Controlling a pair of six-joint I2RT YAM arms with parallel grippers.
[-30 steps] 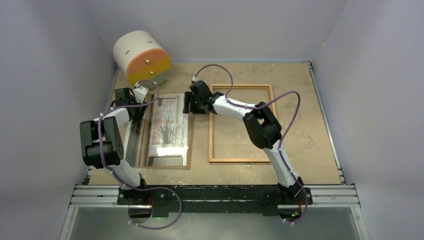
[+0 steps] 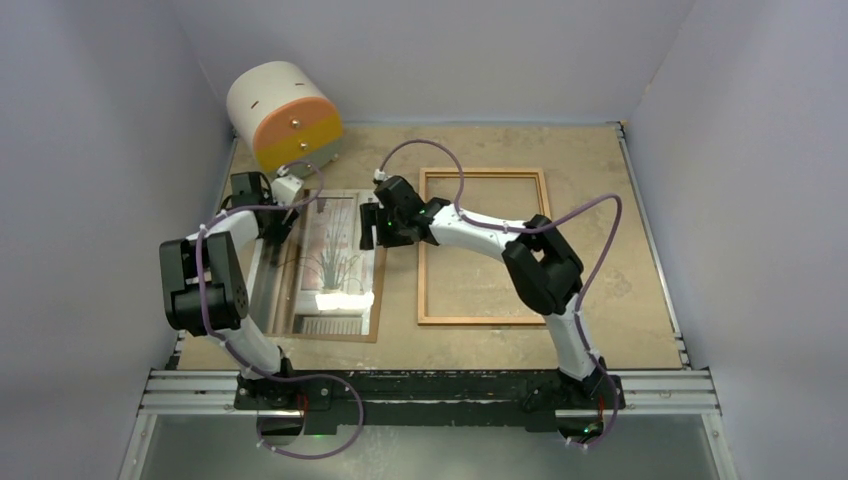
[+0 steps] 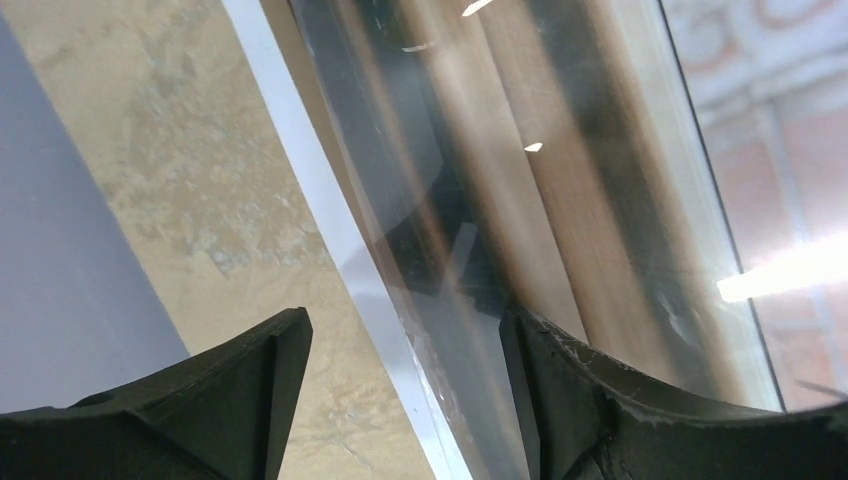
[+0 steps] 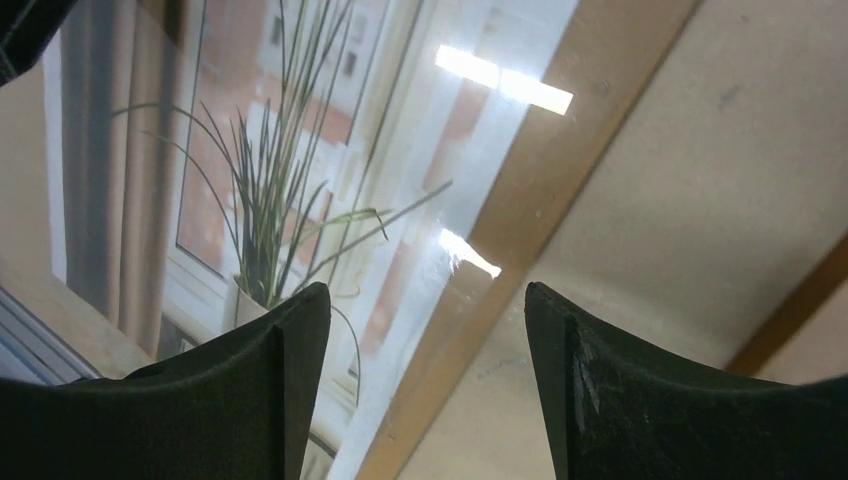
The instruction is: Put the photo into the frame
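The photo point(image 2: 330, 255) of a potted plant, with glossy clear sheet over it, lies at the left of the table on a brown board. My left gripper stands open at the sheet's left white edge, nothing visibly held. My right gripper is open above the photo's right border, nothing visible between its fingers; the photo point(image 4: 270, 190) spreads below it. The empty wooden frame point(image 2: 424, 260) lies to the right, partly under the right arm.
A round striped drawer box point(image 2: 285, 115) stands at the back left. Walls border the table at the back and sides. The table point(image 2: 600, 170) is otherwise clear at the right.
My right gripper has moved slightly left and toward the table's front along the photo's right side. The left gripper has shifted very little.
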